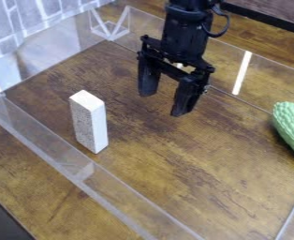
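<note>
My black gripper (166, 84) hangs over the upper middle of the wooden tray floor, its two dark fingers pointing down and spread apart, with no object visible between them. A white speckled upright block (90, 122) stands to the lower left of the gripper. A pale green, textured cabbage-like object (291, 128) lies at the right edge, partly out of view.
Clear plastic walls (62, 164) border the wooden floor (175, 178) on several sides. A small pale object behind the gripper is mostly hidden. The centre and lower middle of the floor are bare.
</note>
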